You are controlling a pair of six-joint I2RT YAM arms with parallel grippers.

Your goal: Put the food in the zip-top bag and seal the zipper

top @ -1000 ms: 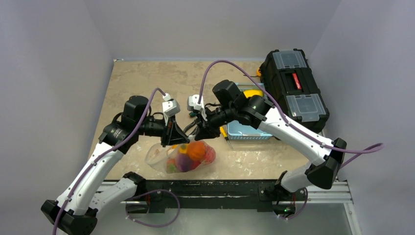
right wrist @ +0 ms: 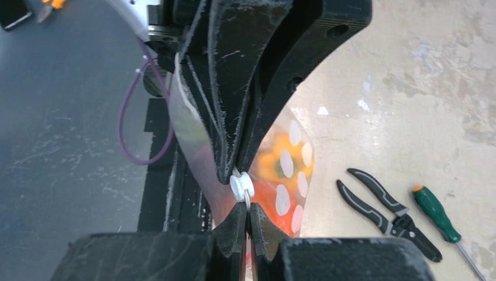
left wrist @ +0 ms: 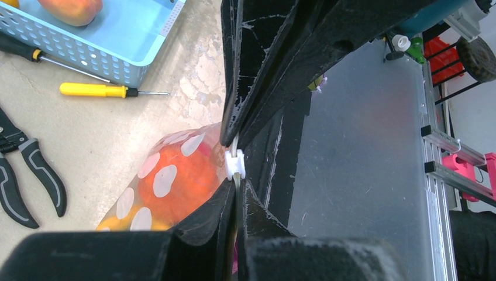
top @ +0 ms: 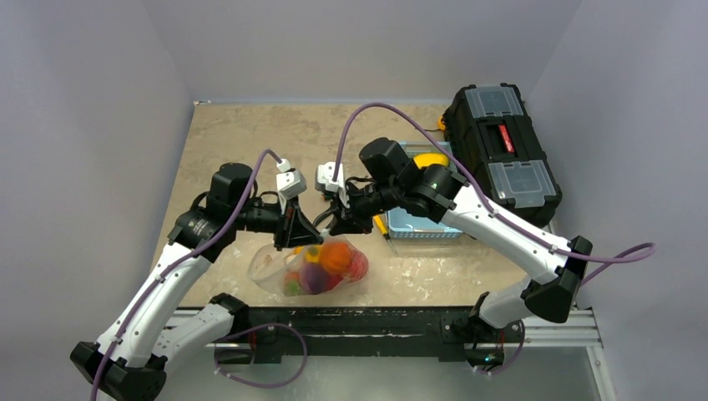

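Observation:
A clear zip bag (top: 269,269) with white dots holds orange, yellow, purple and red food near the table's front edge. At its top edge my left gripper (top: 317,240) and right gripper (top: 333,231) meet almost tip to tip. In the left wrist view a white zip slider (left wrist: 235,164) sits on the bag's edge between the two grippers. The left fingers (left wrist: 212,209) are shut on the thin edge on one side of it. On the other side, the right fingers (right wrist: 268,225) are closed on the same edge. The bag's far end is partly hidden by the arms.
A blue basket (top: 424,235) with a yellow item stands to the right, beside a black toolbox (top: 508,150). Pruning shears (left wrist: 36,167) and a yellow screwdriver (left wrist: 93,89) lie on the table. The table's back left is clear.
My right gripper has shifted slightly left, toward the left gripper. The left arm and the bag look nearly unmoved.

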